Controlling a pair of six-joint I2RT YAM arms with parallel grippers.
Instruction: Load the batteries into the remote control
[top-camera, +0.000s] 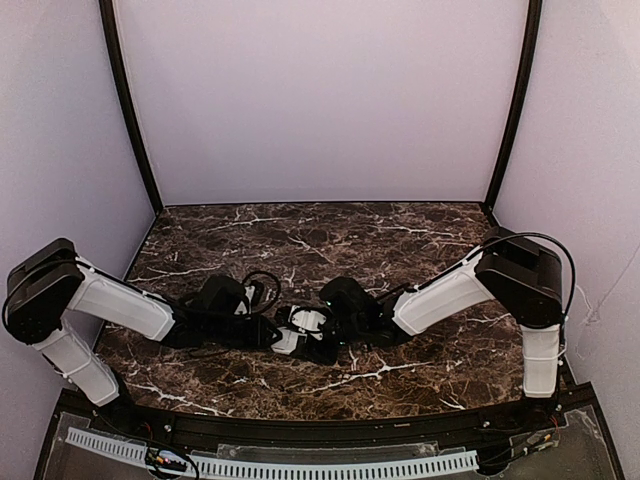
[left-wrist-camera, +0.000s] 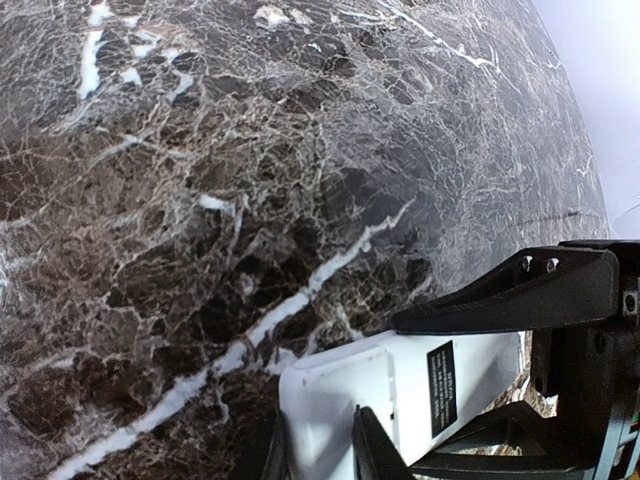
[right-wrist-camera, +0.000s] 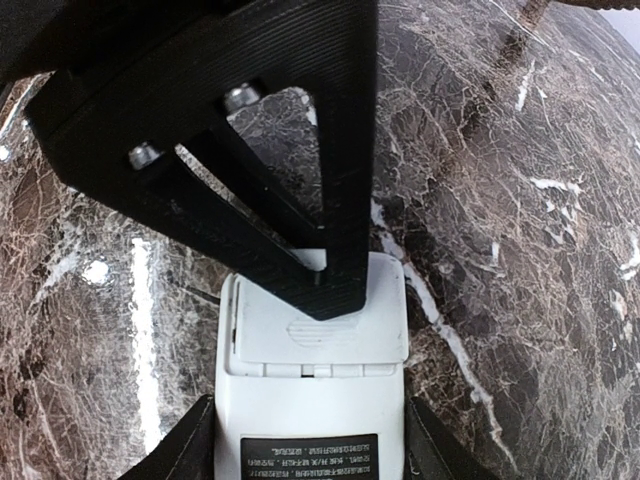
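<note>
The white remote control (left-wrist-camera: 330, 395) (right-wrist-camera: 310, 400) lies back side up between my grippers, with a dark label and its battery cover (right-wrist-camera: 280, 330) in view. My left gripper (top-camera: 270, 334) is shut on the remote's end. In the right wrist view its black fingers reach over the cover. My right gripper (top-camera: 300, 338) has a finger on either side of the remote; whether they grip it is unclear. No batteries can be made out.
The dark marble tabletop (top-camera: 320, 240) is clear behind and in front of the arms. Pale walls (top-camera: 320, 100) stand at the back and both sides.
</note>
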